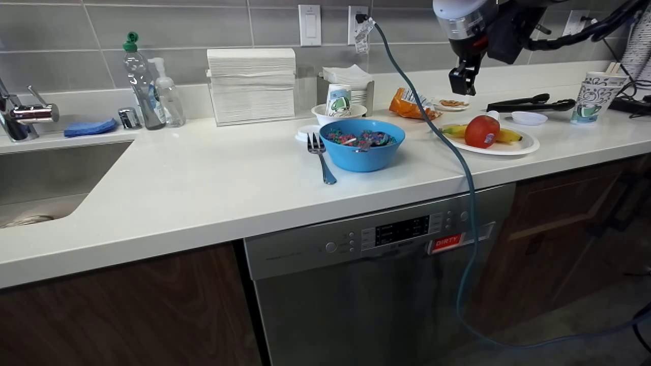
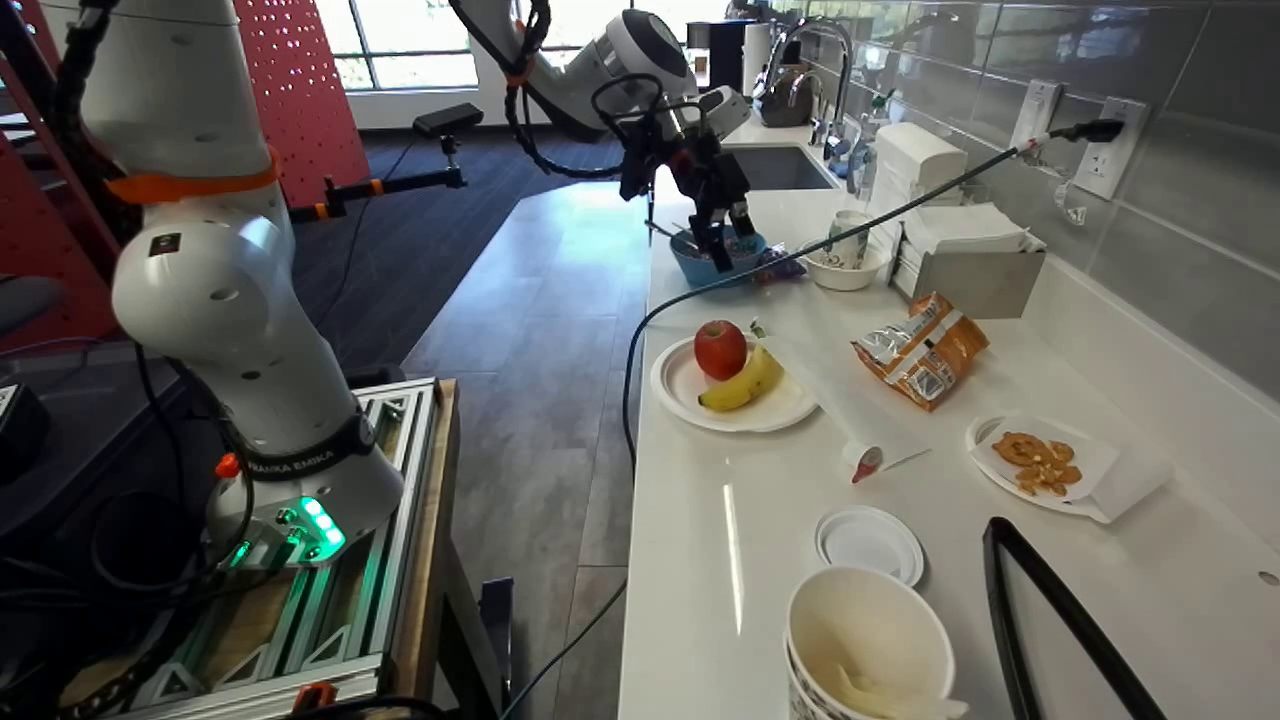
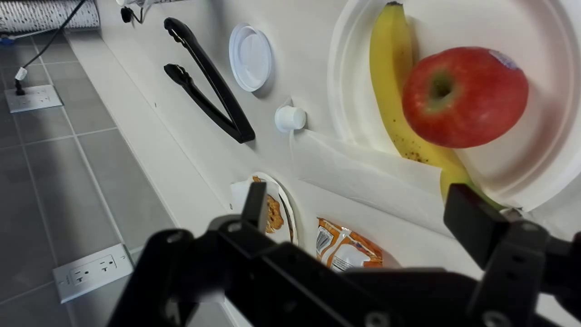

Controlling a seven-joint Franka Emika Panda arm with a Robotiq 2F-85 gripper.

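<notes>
My gripper is open, its two black fingers wide apart with nothing held between them. It hangs in the air above the counter. A red apple and a yellow banana lie on a white plate, the apple resting against the banana. Beyond the fingers, the wrist view shows an orange snack bag and a small plate of pretzels, partly covered by one finger. A blue bowl of wrapped candy stands farther left in the first exterior view, with a fork beside it.
Black tongs, a white lid and a paper cup occupy the counter's right part. A blue-green cable hangs across the counter from the wall outlet. Between sink and fork, the counter is clear.
</notes>
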